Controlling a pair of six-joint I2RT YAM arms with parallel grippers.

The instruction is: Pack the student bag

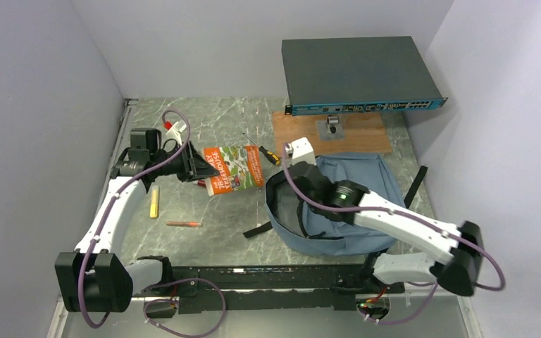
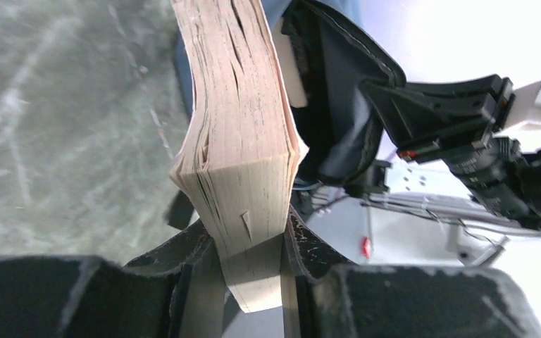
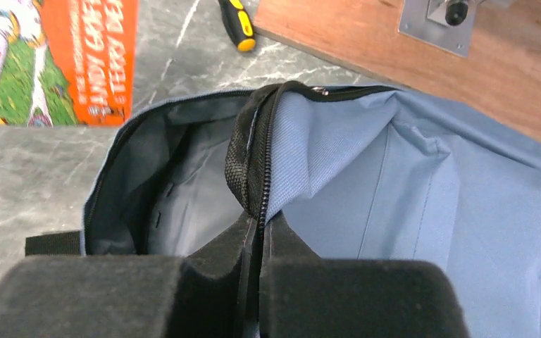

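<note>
A thick paperback book with an orange and green cover [image 1: 234, 170] is clamped in my left gripper; in the left wrist view its page edges [image 2: 239, 141] face me. The blue bag [image 1: 373, 179] lies on the right of the table, its mouth gaping toward the left. My right gripper is shut on the zippered edge [image 3: 264, 155] of the bag's opening, lifting that flap. Grey lining [image 3: 194, 197] shows inside. The book hangs left of the opening, apart from the bag.
A screwdriver [image 1: 269, 155] lies behind the bag's mouth, near a wooden board [image 1: 366, 135] with a metal latch. A yellow marker [image 1: 154, 202] and an orange pen [image 1: 184, 224] lie at front left. A small red object [image 1: 201, 183] is partly covered by the book.
</note>
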